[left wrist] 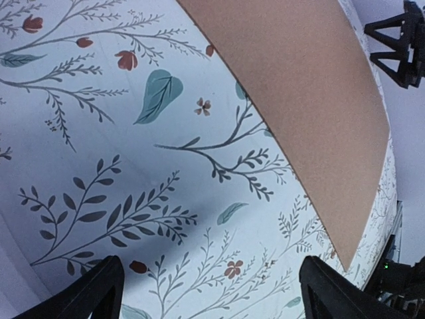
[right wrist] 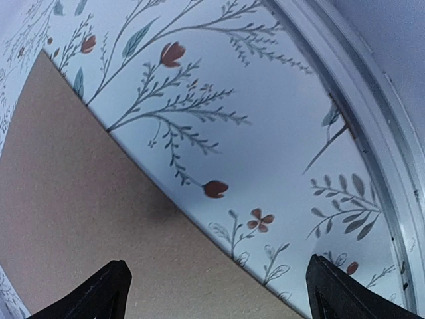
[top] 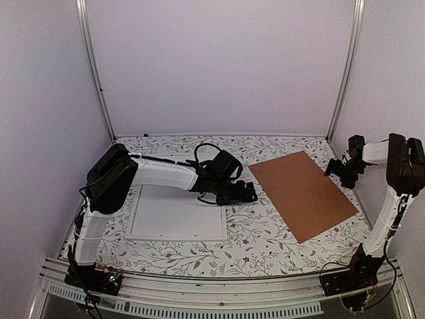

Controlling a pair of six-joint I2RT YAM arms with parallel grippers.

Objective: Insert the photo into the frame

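A white rectangular frame (top: 176, 216) lies flat on the left, partly covered by the left arm; whether a photo lies in it I cannot tell. On the right rests a flat brown board (top: 302, 193), turned at an angle to the table edges. My left gripper stands open above the patterned strip between them, nothing between its fingers. Over the board's right edge, my right gripper is open and empty; the brown board (right wrist: 99, 206) shows beneath its left finger, while patterned surface lies under its right finger.
Floral-patterned table surface (top: 255, 256) is free around the board and in front of it. A metal rail (right wrist: 362, 100) runs along the right wall (top: 392, 80), close to my right gripper. White walls enclose the back and left.
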